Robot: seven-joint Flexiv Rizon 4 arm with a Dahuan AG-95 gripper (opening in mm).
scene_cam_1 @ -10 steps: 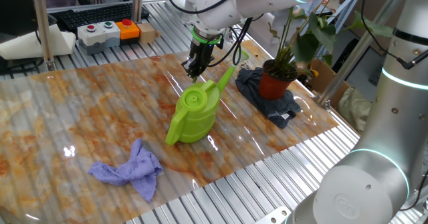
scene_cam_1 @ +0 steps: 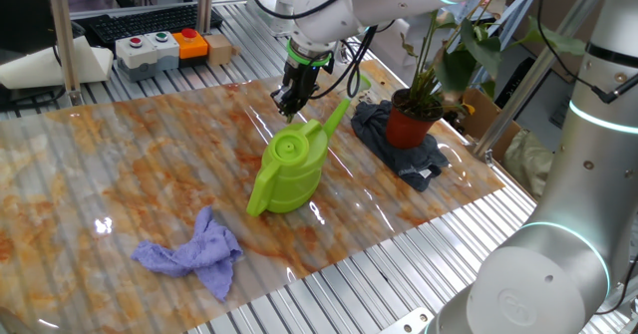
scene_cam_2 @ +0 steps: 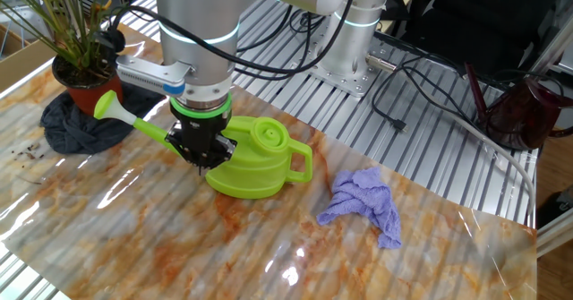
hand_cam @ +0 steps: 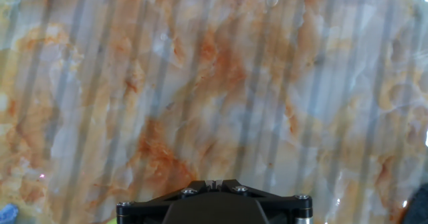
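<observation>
A bright green watering can [scene_cam_1: 291, 169] stands upright on the marbled sheet, its spout toward the potted plant [scene_cam_1: 409, 125]. In exterior view 2 my gripper [scene_cam_2: 202, 164] hangs over the sheet on the near side of the can [scene_cam_2: 255, 170], overlapping its spout end; whether they touch cannot be told. The wrist view shows my gripper with its fingertips drawn together and nothing visible between them, bare marbled surface beyond. Only a green sliver of the can shows there, at the bottom edge. A crumpled purple cloth [scene_cam_1: 199, 254] lies near the handle side.
The plant's pot rests on a dark cloth [scene_cam_1: 424, 165]. Button boxes [scene_cam_1: 148, 55] and a keyboard [scene_cam_1: 140, 23] stand behind the sheet. A dark red kettle [scene_cam_2: 524, 112] sits past the sheet's end. Much of the marbled sheet [scene_cam_2: 179, 255] is clear.
</observation>
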